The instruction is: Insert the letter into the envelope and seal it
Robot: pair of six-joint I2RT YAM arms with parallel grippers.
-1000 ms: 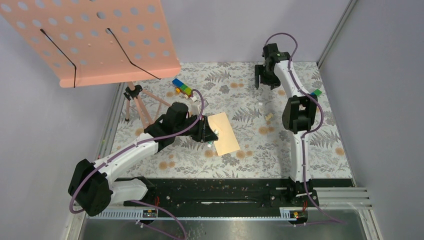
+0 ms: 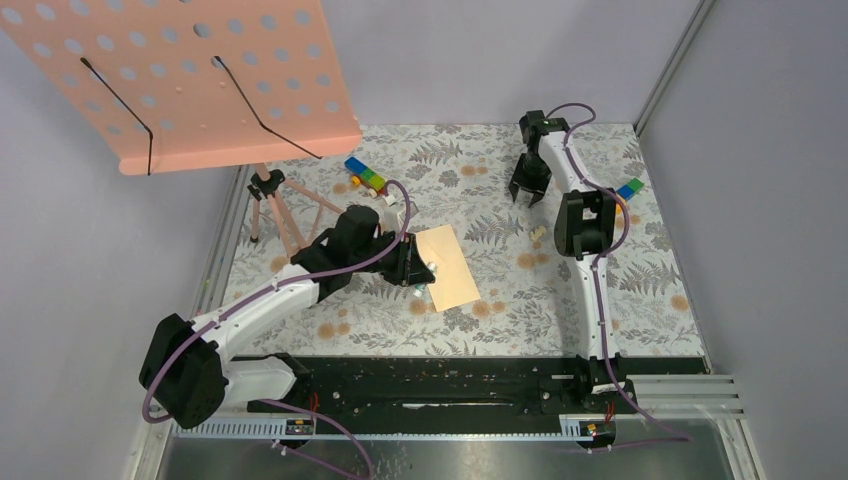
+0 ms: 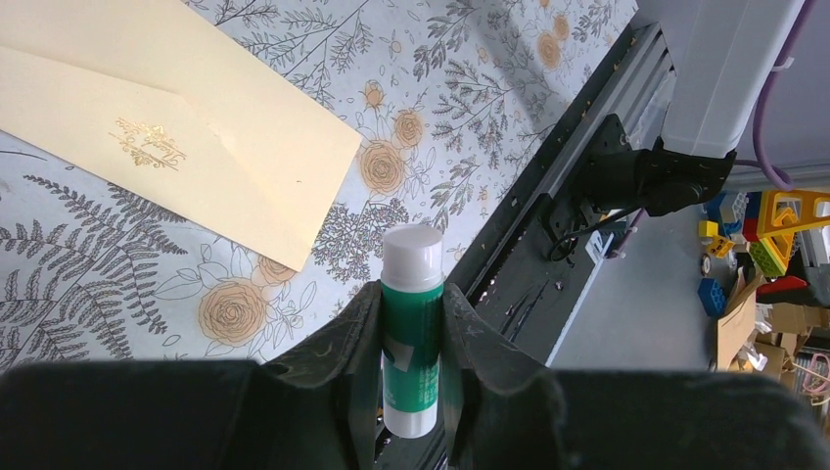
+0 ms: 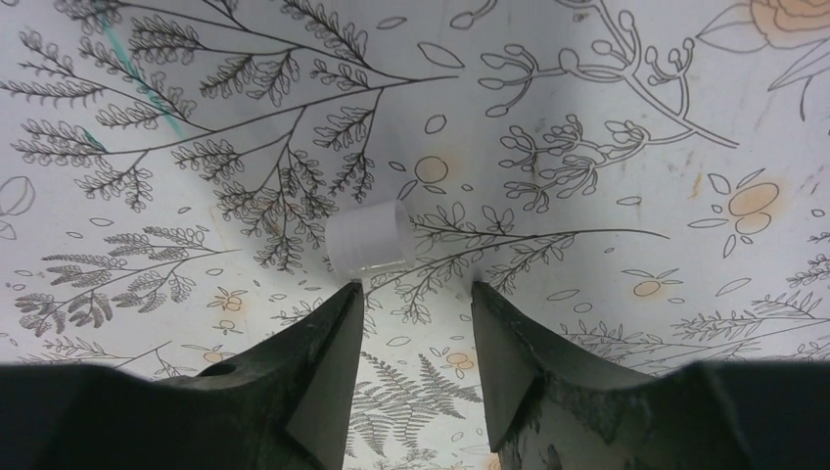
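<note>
The cream envelope [image 2: 453, 268] lies flat on the patterned table; its folded panel with a gold emblem [image 3: 147, 144] shows in the left wrist view. I cannot make out a separate letter. Beside the envelope, my left gripper is shut on a green glue stick [image 3: 411, 343], which has its white end upward. Far back on the table, my right gripper is low over the surface, its fingers apart and nothing seen gripped. A small white cap [image 4: 370, 240] lies just beyond its left fingertip, on the table.
A peach perforated panel on a stand [image 2: 240, 90] overhangs the back left. Toy blocks [image 2: 365, 172] lie near it, others [image 2: 630, 188] at the right. A small yellowish piece [image 2: 538, 233] sits mid-table. The front right of the table is free.
My right gripper has come forward and down over the spot where the small white cap lies. The left arm, glue stick and envelope look nearly unchanged.
</note>
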